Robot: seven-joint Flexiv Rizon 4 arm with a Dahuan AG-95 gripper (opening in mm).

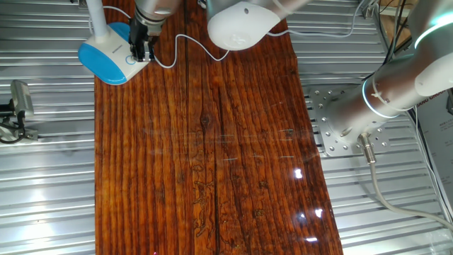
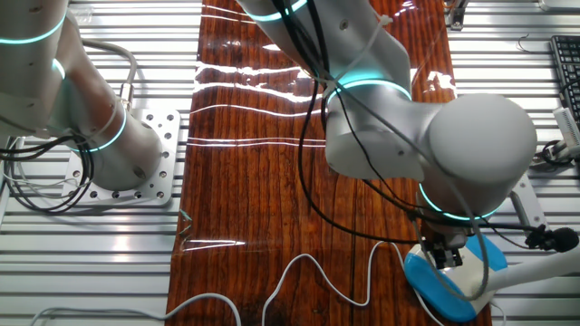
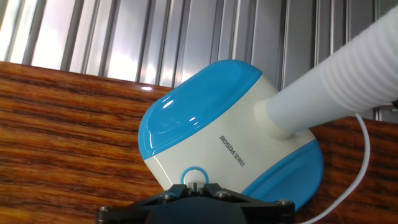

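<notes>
A blue-and-white lamp base (image 3: 202,152) with "BOSDA" lettering sits at the table edge in the wrist view. Its ribbed white stem (image 3: 348,81) rises toward the upper right. Near the base's front edge is a round button (image 3: 195,177) with a blue ring. My gripper is shut, its fingertips together at the near side of that button and partly covering it; nothing shows between them. Whether the tips touch the button, I cannot tell. In exterior view 1 the gripper (image 1: 142,54) points down over the right part of the lamp base (image 1: 104,65).
A white cable (image 1: 190,39) curls over the wooden table (image 1: 205,156) right of the lamp. Most of the tabletop is bare. A clamp-like metal device (image 1: 21,106) stands off the left edge. Dark cables (image 2: 313,172) hang along my arm.
</notes>
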